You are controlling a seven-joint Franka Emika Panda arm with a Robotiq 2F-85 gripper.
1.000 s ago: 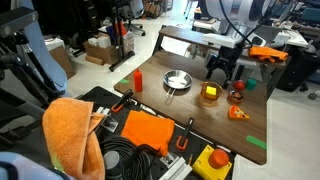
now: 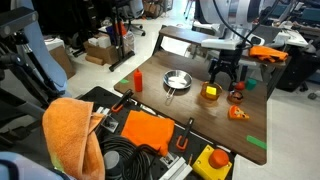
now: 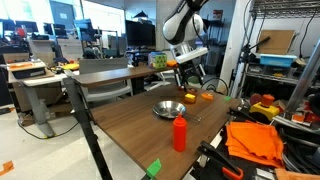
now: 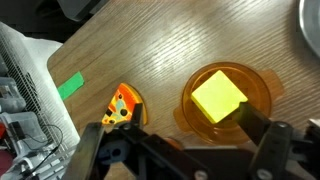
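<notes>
My gripper stands open, its dark fingers spread apart at the bottom of the wrist view with nothing held between them. Ahead of them is a yellow block [image 4: 218, 96], resting in a round, see-through orange bowl [image 4: 262, 90] with small handles. To the left on the wooden table lies a toy pizza slice [image 4: 123, 103]. Exterior view 1 has the gripper [image 2: 224, 79] above the table, just behind and right of the yellow block [image 2: 211, 91]; the pizza slice [image 2: 238, 113] sits nearer the front right.
A metal pan [image 2: 177, 78] with a handle is left of the bowl, and a red bottle [image 2: 138, 80] stands near the left edge. Green tape [image 2: 257, 142] marks the right corner. Clamps [image 2: 185, 135] grip the front edge. Bare wood surrounds the pizza slice.
My gripper has come down slightly toward the table near the orange bowl. The block, bowl, pizza slice, pan and bottle have stayed in place.
</notes>
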